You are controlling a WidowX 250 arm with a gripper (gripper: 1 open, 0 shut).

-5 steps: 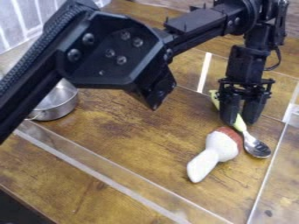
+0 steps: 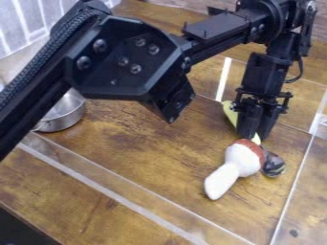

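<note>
The black gripper (image 2: 257, 122) hangs on the right side of the wooden table, over a pale yellow-green utensil (image 2: 232, 114) with a dark metallic end (image 2: 272, 166). It is shut on that utensil, though the fingertips are partly hard to make out. Just below the fingers lies a white object with a red-brown band (image 2: 238, 162), its white tip pointing down-left.
A steel pot (image 2: 61, 118) sits at the left, partly hidden by the arm. The lower left and middle of the table (image 2: 121, 187) are bare wood, crossed by pale tape lines. A light surface lies at the top left.
The gripper has shifted slightly down and left. The utensil's metallic end has moved a little left, closer against the white object. The arm now hides more of the pot than about a second ago.
</note>
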